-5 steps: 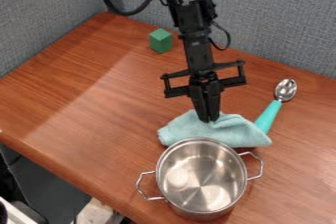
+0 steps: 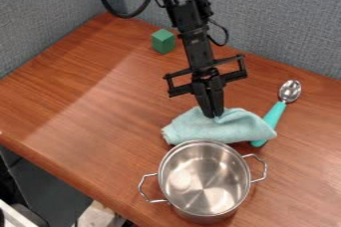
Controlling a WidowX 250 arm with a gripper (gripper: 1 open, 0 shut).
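Observation:
My black gripper points down onto a pale mint cloth, its fingertips at the cloth's upper middle; whether they are closed on it is hard to tell. The cloth lies bunched on the wooden table just behind a steel pot with two handles. To the right, a spoon with a turquoise handle and metal head lies partly beside and behind the cloth.
A green block sits at the back of the table, near the grey wall. The table's left half is clear. Its front-left edge drops to a dark gap.
My gripper has shifted slightly up since a second ago, and the cloth's upper part is a little higher under the fingertips. The pot and spoon have not moved.

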